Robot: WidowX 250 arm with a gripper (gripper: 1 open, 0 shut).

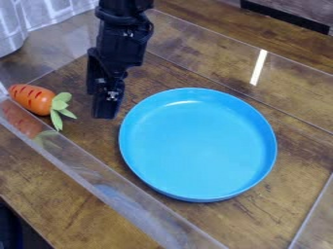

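A black robot arm reaches down from the top, its open gripper (104, 97) hanging over the wooden tabletop, left of a blue plate (196, 146) and right of an orange toy carrot (33, 96) with pale green leaves. Nothing shows between the fingers.
A clear transparent strip (104, 190) runs diagonally along the lower left. White crumpled material (19, 19) fills the top-left corner. Bare wood (274, 78) lies behind and right of the plate, with a short white line on it.
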